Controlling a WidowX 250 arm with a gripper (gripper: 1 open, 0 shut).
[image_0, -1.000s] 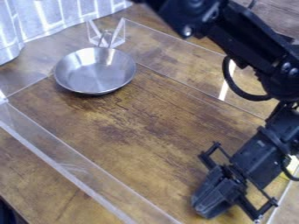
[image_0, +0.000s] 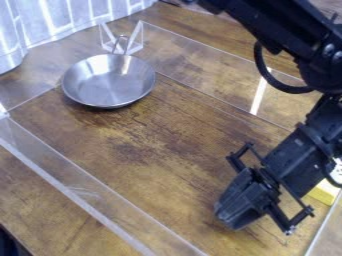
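The black gripper (image_0: 247, 200) is low over the wooden table at the bottom right, its fingers angled down toward the surface. It looks shut, with nothing visible between its fingers, though the tips are partly hidden by its own body. A steel pan (image_0: 108, 80) sits at the upper left, well apart from the gripper, with a small clear folded stand (image_0: 120, 42) just behind it.
A yellow object (image_0: 305, 213) lies partly hidden behind the gripper at the right edge. Clear plastic strips (image_0: 67, 180) border the work area. A white curtain (image_0: 40, 20) hangs at the back left. The middle of the table is bare.
The gripper has risen slightly, and the upper arm has shifted up and to the right. The pan is unmoved.
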